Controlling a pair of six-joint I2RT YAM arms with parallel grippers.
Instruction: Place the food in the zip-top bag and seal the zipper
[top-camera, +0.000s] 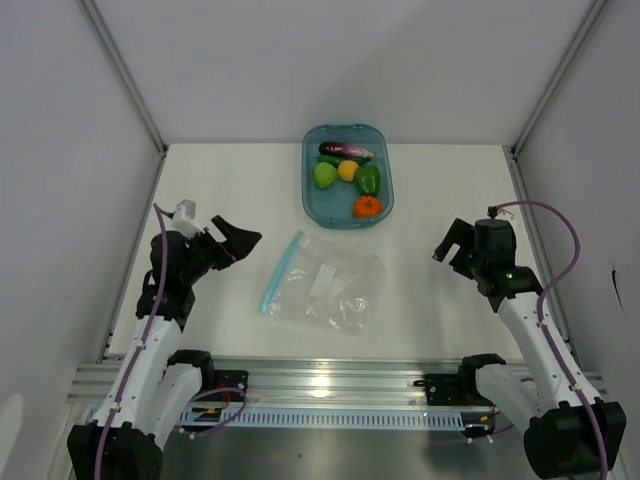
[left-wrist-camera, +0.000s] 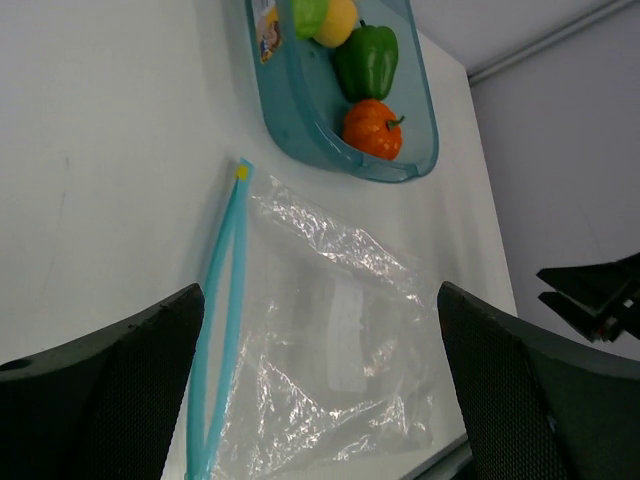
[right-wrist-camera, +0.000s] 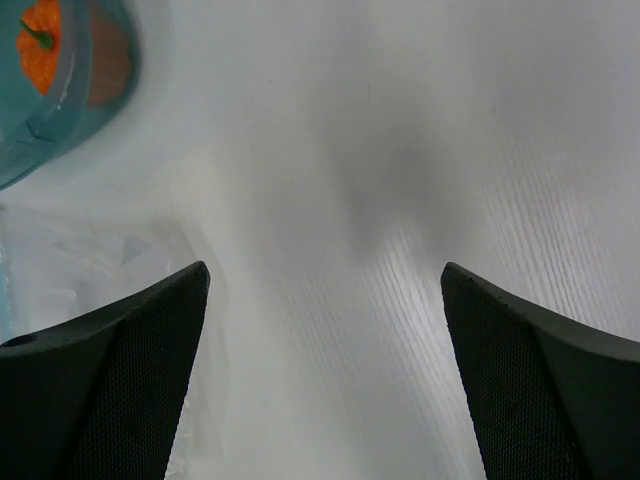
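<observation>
A clear zip top bag (top-camera: 335, 290) lies flat on the table, its blue zipper (top-camera: 281, 272) along the left edge. In the left wrist view the zipper's two blue strips (left-wrist-camera: 236, 290) stand slightly apart, with a yellow end at the top. Behind the bag, a teal bin (top-camera: 318, 210) holds the food: an eggplant (top-camera: 346, 150), a green pepper (top-camera: 368, 180), an orange pumpkin (top-camera: 367, 206), a yellow fruit (top-camera: 347, 171) and a round green vegetable (top-camera: 325, 175). My left gripper (top-camera: 240, 231) is open and empty, left of the bag. Far to the bag's right, my right gripper (top-camera: 443, 246) also stands open and empty.
Bare white table (top-camera: 230, 175) extends on both sides of the bin. A metal rail (top-camera: 320, 375) runs along the front edge, and white walls enclose the back and sides.
</observation>
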